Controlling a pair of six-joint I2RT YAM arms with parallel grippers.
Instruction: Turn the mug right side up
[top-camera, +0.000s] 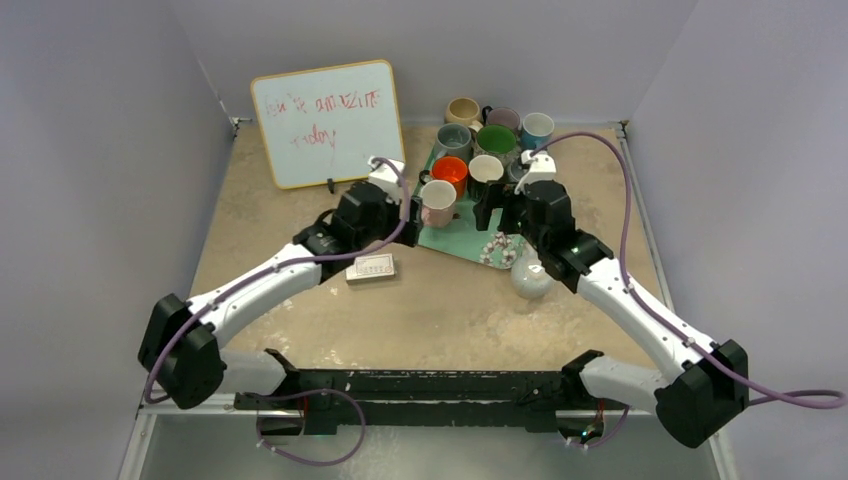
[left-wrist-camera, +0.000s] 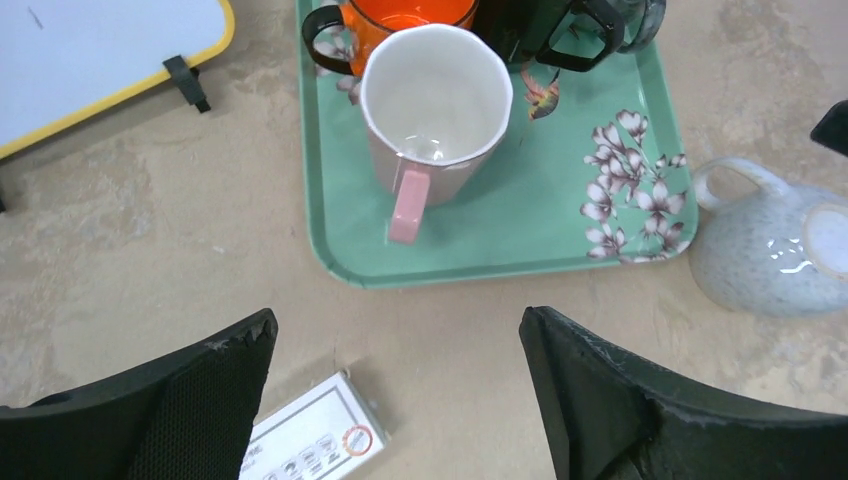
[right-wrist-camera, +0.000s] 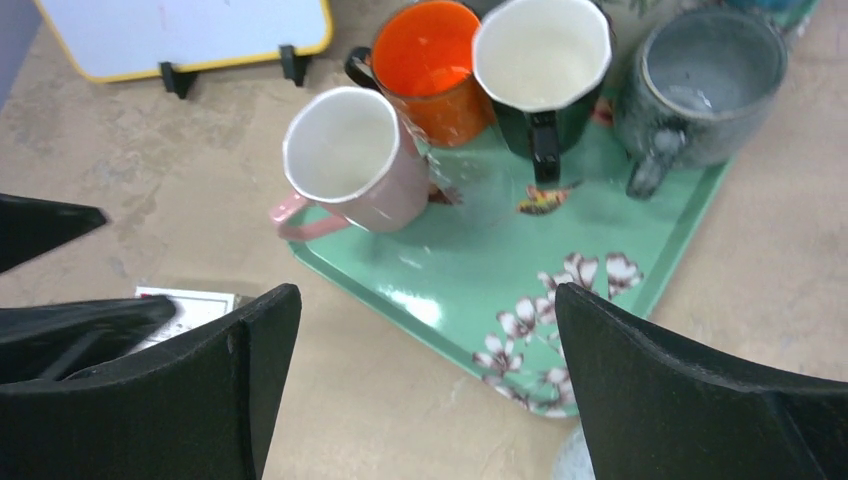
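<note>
A pink mug (left-wrist-camera: 440, 95) stands upright on the green tray (left-wrist-camera: 440, 272), its white inside open upward and its handle toward the tray's front edge. In the left wrist view, my left gripper is open in front of that mug, with nothing between its fingers. My right gripper also stands open and empty, above the front part of the tray. Off the tray's front right corner, on the table, is a pale speckled mug (left-wrist-camera: 750, 250) with its round bottom in sight; its mouth is hidden.
Behind the pink mug, an orange mug (right-wrist-camera: 425, 60), a black mug with a white inside (right-wrist-camera: 540, 55) and a grey mug (right-wrist-camera: 710, 90) crowd the tray. More mugs stand farther back. A whiteboard (top-camera: 325, 125) leans at back left; a small white box (top-camera: 371, 268) lies in front.
</note>
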